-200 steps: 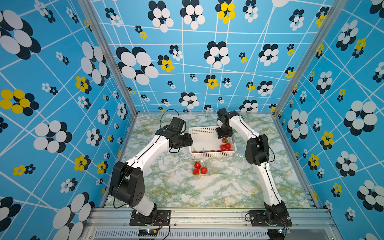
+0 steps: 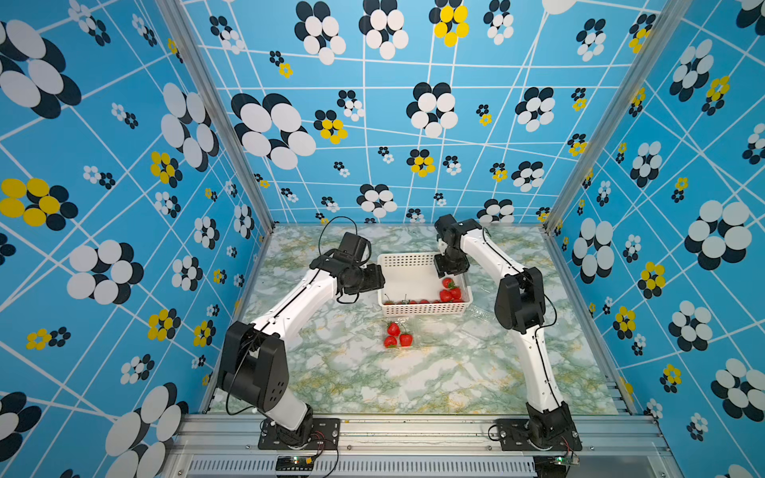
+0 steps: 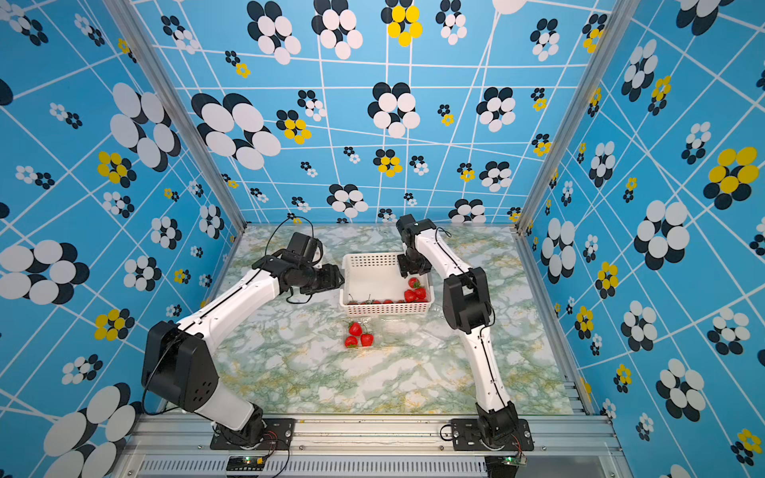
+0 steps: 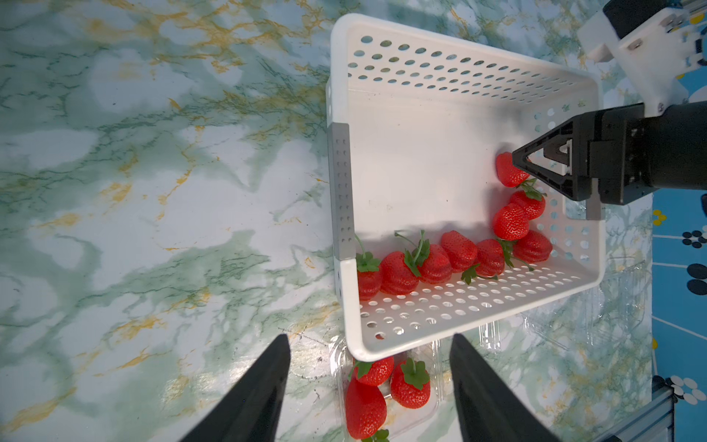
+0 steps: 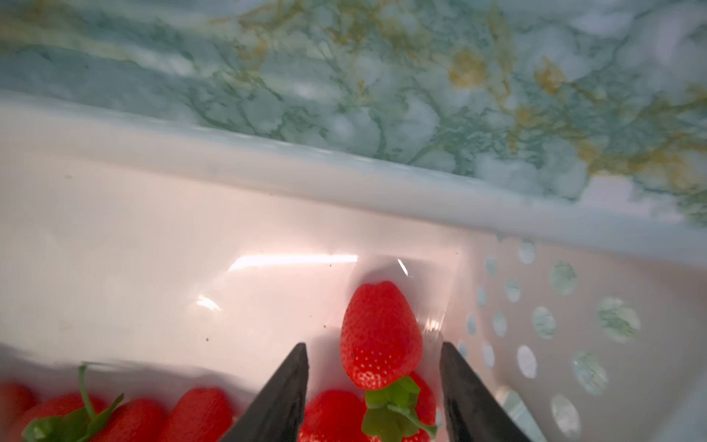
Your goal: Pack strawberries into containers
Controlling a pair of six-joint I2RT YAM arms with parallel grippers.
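A white perforated basket (image 4: 342,95) holds several red strawberries, lined along its near wall and gathered at its right end. My right gripper is open over that end. One strawberry (image 5: 379,331) lies with its tip toward the far wall, in line with the gap between the fingertips; whether they touch it cannot be told. In front of the basket a clear container (image 4: 438,379) holds three strawberries (image 4: 410,384), partly hidden by the basket's rim. To the basket's left, my left gripper stands open above the table, nothing between its fingers.
More clear plastic containers (image 4: 611,309) lie to the right of the basket, hard to see against the marble. Bare table (image 2: 318,358) spreads to the left and front. The basket's far left floor is empty.
My right gripper has shifted slightly to the right over the basket's right end. My left arm and the strawberries in the clear container look the same.
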